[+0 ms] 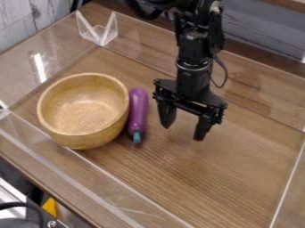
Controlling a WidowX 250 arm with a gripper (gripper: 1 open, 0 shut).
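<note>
My black gripper [187, 114] hangs low over the middle of the wooden table, its fingers apart and nothing seen between them. To its left lies a long purple object [138, 111] with a teal tip, like an eggplant or toy vegetable, apart from the gripper. Left of that sits a round, light wooden bowl [84, 134], with nothing visible inside.
A clear plastic piece [100, 28] stands at the upper left near the table's edge. The right side and front of the table [215, 187] are bare. Black hardware shows at the lower left edge.
</note>
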